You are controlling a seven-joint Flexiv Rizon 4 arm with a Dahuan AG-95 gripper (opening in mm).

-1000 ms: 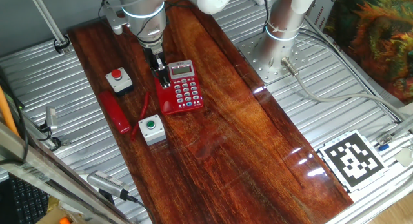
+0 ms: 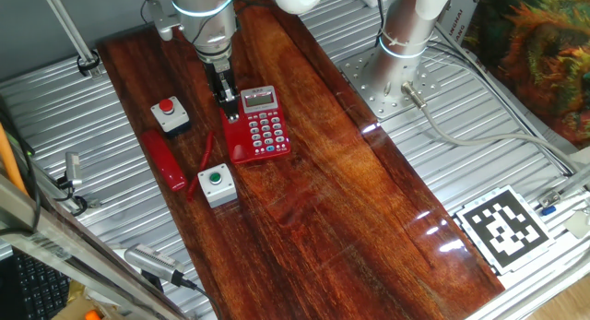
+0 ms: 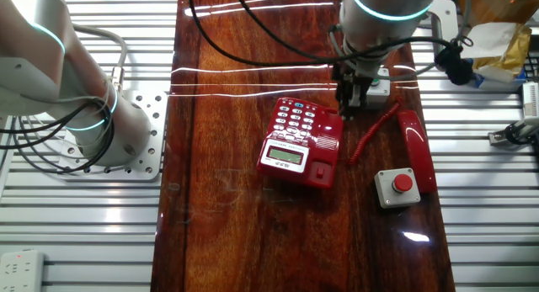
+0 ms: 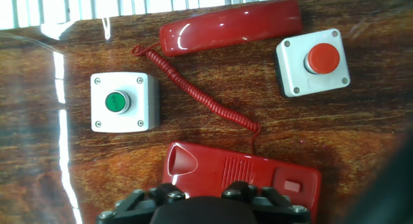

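The red telephone base with its keypad and small display rests on the wooden board. Its red handset lies off the base near the board's edge, joined to it by a coiled red cord. My gripper points down over the handset-cradle side of the base. In the wrist view, its dark fingers overlap the lower part of the base. How far apart the fingertips stand is unclear, and nothing held shows between them.
A box with a green button and one with a red button stand either side of the cord. The glossy wooden board is clear towards the marker plate. Black cables hang by the arm.
In exterior view 1, my gripper has shifted slightly up and to the left, its tips leaving their earlier spot over the base. The phone, handset and button boxes have not moved.
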